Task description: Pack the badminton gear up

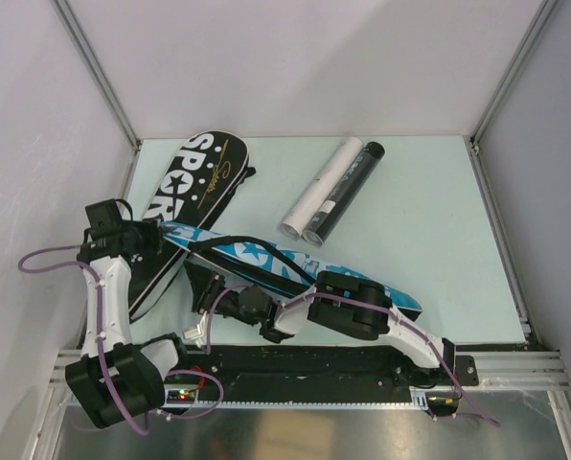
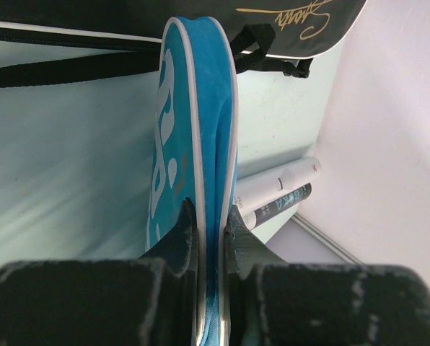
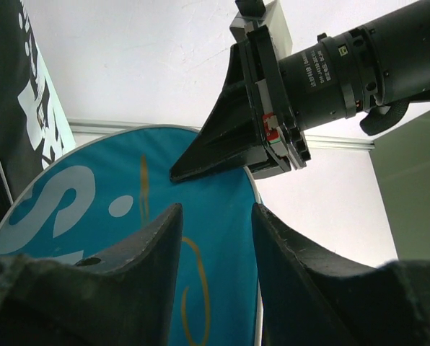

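A blue badminton bag (image 1: 266,259) with white print stands tilted on its edge across the table, a black strap (image 1: 233,240) lying along it. My left gripper is shut on its left end, pinching the blue side panel between the white pipings. In the right wrist view that hold shows at the bag's upper edge. My right gripper is open in front of the bag's broad blue face (image 3: 121,216), nothing visibly clamped between its fingers. From above, the right gripper (image 1: 201,280) sits on the near side, close to the held end.
A black racket bag (image 1: 204,177) marked SPORT lies at the left, partly behind the left gripper. A white tube (image 1: 322,187) and a black tube (image 1: 345,194) lie side by side at the back middle. The table's right side (image 1: 439,230) is clear.
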